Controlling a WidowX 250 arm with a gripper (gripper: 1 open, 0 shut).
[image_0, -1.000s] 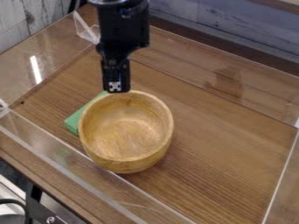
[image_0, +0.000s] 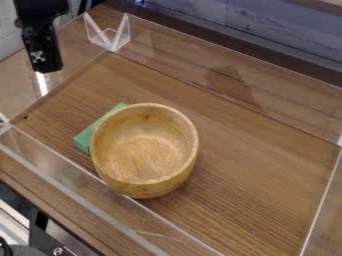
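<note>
My black gripper (image_0: 40, 62) is at the upper left edge of the view, over the table's left side, partly out of frame; it looks shut, with nothing visible between its fingers. A large wooden bowl (image_0: 144, 162) sits in the lower middle. A flat green item (image_0: 94, 132) lies beside it, partly behind its upper left rim.
The wooden table (image_0: 251, 120) is clear to the right and behind the bowl. Clear plastic edging runs along the left and right sides, with a transparent bracket (image_0: 110, 32) at the back left. A wall borders the back.
My gripper has moved from above the bowl leftward and slightly up to the left edge of the view. The bowl and green item have not moved.
</note>
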